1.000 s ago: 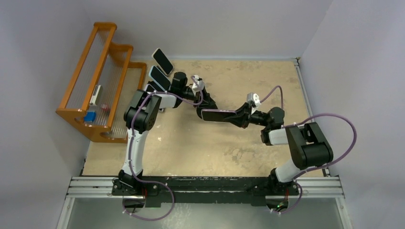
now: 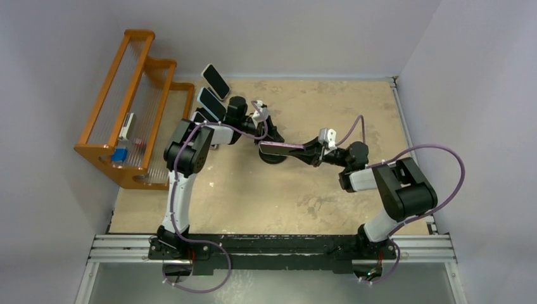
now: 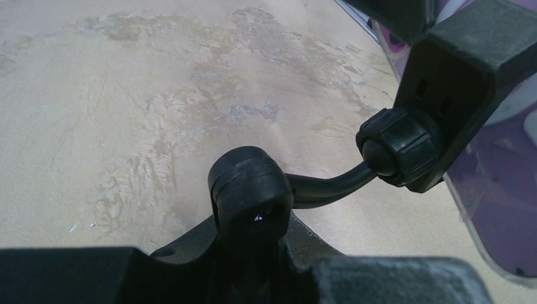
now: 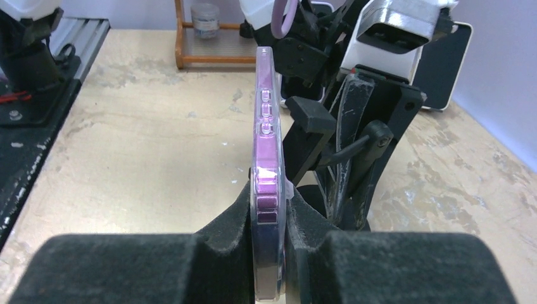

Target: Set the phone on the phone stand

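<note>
A phone in a clear purple case (image 2: 282,148) is held edge-up above the table by my right gripper (image 2: 311,152), which is shut on its near end. Seen from the right wrist, the phone (image 4: 267,152) rises between the fingers like a thin upright slab. My left gripper (image 2: 270,132) is shut on the stem of the black phone stand (image 3: 250,187); the stand's round base (image 2: 273,158) shows under the phone. Close behind the stand's holder head (image 3: 456,88) is the phone's purple back (image 3: 506,196). Whether head and phone touch I cannot tell.
An orange wooden shelf (image 2: 132,101) stands at the left with small items. Beside it several phones lean in a row, one of them the dark phone (image 2: 216,82) at the back wall. Open tabletop (image 2: 316,107) lies behind and in front of the right arm.
My right gripper has carried the phone a little leftward, over the stand's base, and its face has turned so that less of it shows from above. The left arm has stayed nearly still.
</note>
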